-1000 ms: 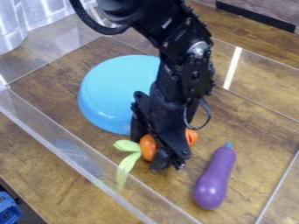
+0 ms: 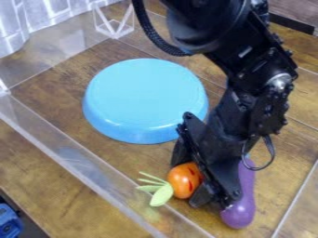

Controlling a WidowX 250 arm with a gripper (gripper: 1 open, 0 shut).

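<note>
My black gripper (image 2: 206, 173) reaches down from the top right, low over the wooden table, around an orange carrot (image 2: 183, 180) with pale green leaves (image 2: 156, 190). Whether the fingers are closed on the carrot is hard to tell. A purple eggplant (image 2: 239, 207) lies just right of the gripper, partly hidden by it.
An upturned blue bowl (image 2: 143, 98) sits behind and left of the gripper. A transparent wall (image 2: 62, 149) runs along the lower left. Bare wood (image 2: 62, 70) shows at the left and on the right.
The arm has shifted right, nearer the eggplant and now covering part of it. The carrot has moved slightly right with it, and more of the blue bowl shows.
</note>
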